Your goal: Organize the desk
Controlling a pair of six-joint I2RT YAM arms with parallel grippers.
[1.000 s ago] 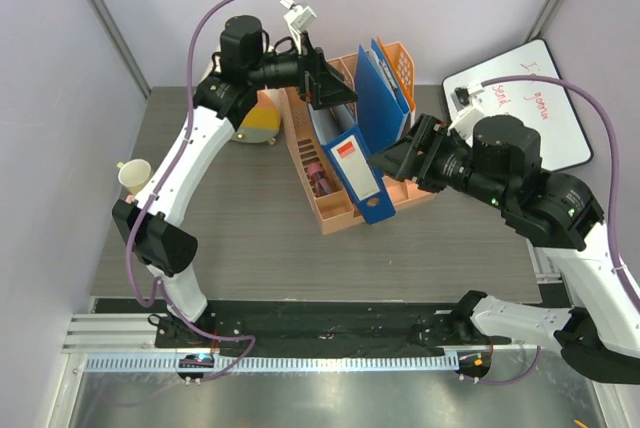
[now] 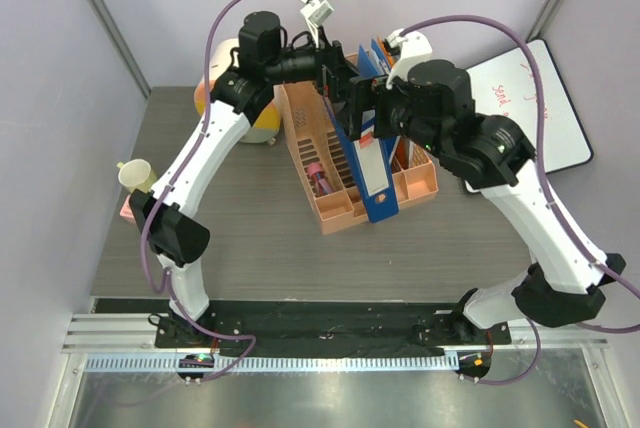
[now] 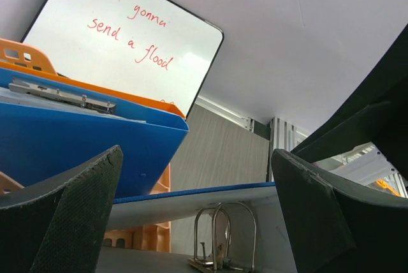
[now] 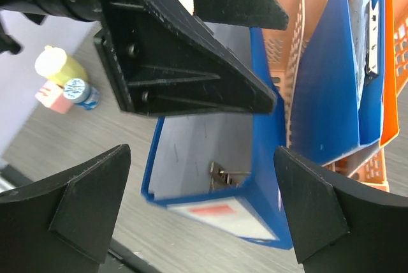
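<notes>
A blue binder (image 2: 375,178) with a white label stands in the orange desk organizer (image 2: 335,210), its spine facing the front. Over its upper part, my left gripper (image 2: 340,88) and right gripper (image 2: 357,113) hang close together. Both are open. In the left wrist view the binder's top edge (image 3: 197,192) runs across the gap between the spread fingers. From the right wrist, the spine (image 4: 223,215) shows between the parted fingers, and the left gripper's dark fingers (image 4: 210,91) reach across above the binder. Whether any finger touches it, I cannot tell.
A second blue folder (image 4: 325,88) and an orange one stand to the binder's right. A whiteboard (image 2: 530,103) with red writing lies at the back right. At the left are a yellow cup (image 2: 137,175) and a small blue-lidded jar (image 4: 81,93). The front desk is clear.
My right gripper has swung left and back, from beside the folders to above the binder. The left gripper has shifted slightly right. The binder stands more upright, its spine now turned.
</notes>
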